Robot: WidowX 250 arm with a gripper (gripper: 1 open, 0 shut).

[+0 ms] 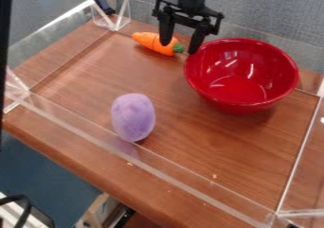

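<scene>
My black gripper (180,29) hangs at the back centre, open, its fingers pointing down just above and around the orange carrot (154,43). Whether it touches the carrot I cannot tell. The carrot lies on the wooden table (76,90) with its green top to the right. A large red bowl (241,76) sits to the right of the carrot, and a purple oval object (133,116) lies toward the front left.
Clear plastic walls edge the table along the front, sides and back. The middle and front right of the table are bare. A grey padded wall stands behind.
</scene>
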